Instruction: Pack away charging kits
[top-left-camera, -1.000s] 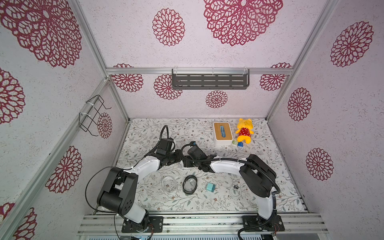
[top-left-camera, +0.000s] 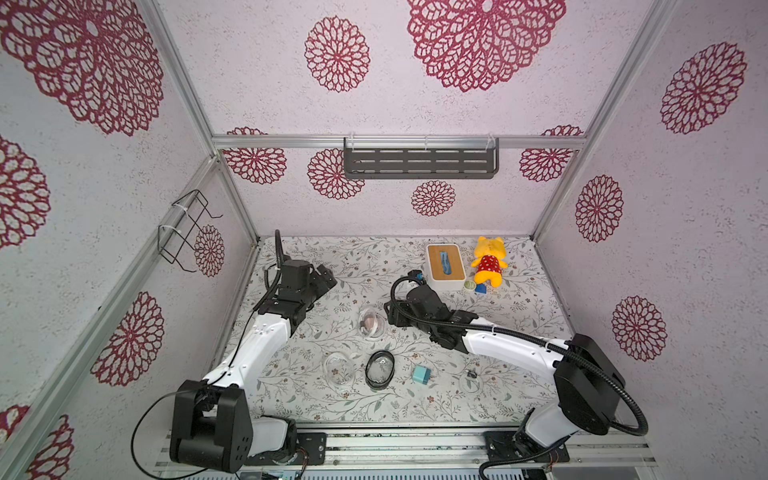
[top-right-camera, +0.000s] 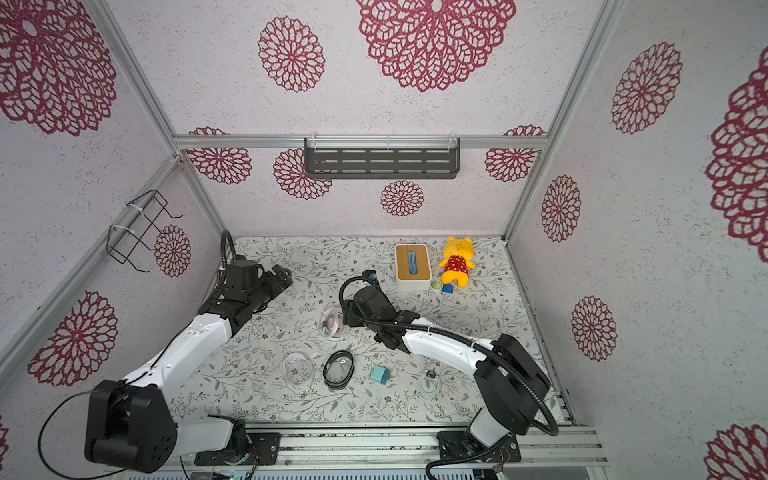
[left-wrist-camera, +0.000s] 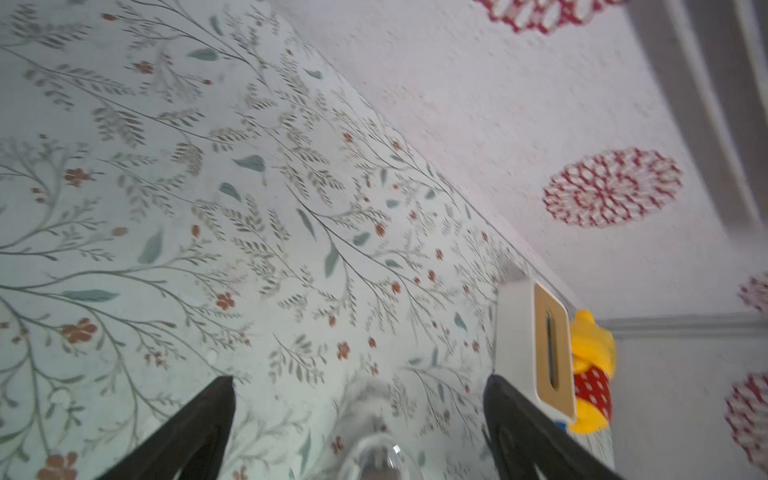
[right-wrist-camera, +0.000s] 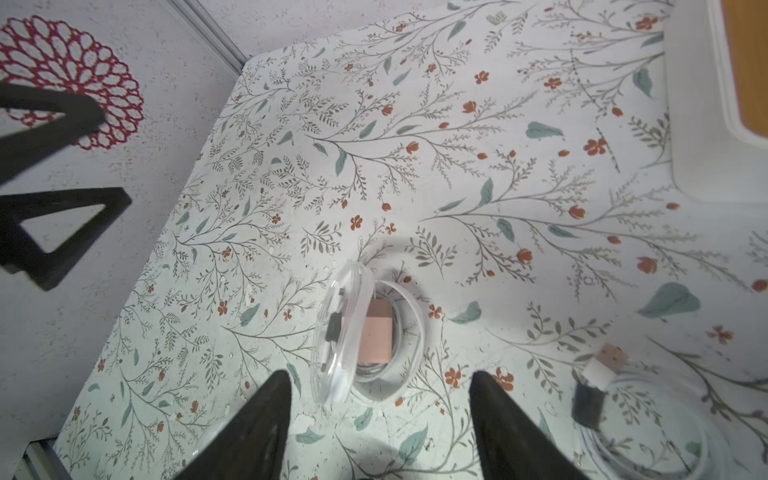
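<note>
A clear round container (right-wrist-camera: 412, 352) with a pinkish block (right-wrist-camera: 376, 336) inside stands mid-table; its clear lid (right-wrist-camera: 340, 344) is tilted upright at its left side. My right gripper is open close to the container, nothing between its fingers. My left gripper (top-left-camera: 330, 277) is open and empty, raised at the left, with the container blurred low in the left wrist view. A second clear round piece (top-left-camera: 338, 370) and a clear container ringed by black cable (top-left-camera: 380, 353) lie nearer the front. In the right wrist view, a pale coil (right-wrist-camera: 664, 408) with a small block-like end (right-wrist-camera: 605, 364) lies lower right.
A white box (top-left-camera: 445, 282) with a tan top and blue item (top-left-camera: 445, 262) stands at the back right beside a yellow toy bear (top-left-camera: 489, 262). A teal cube (top-left-camera: 421, 373) and a small dark piece (top-left-camera: 472, 373) lie in front. The back left is clear.
Both grippers were close together at the container. The right has since backed off to the right, and the left has swung away left and up. The container with the block now shows between them.
</note>
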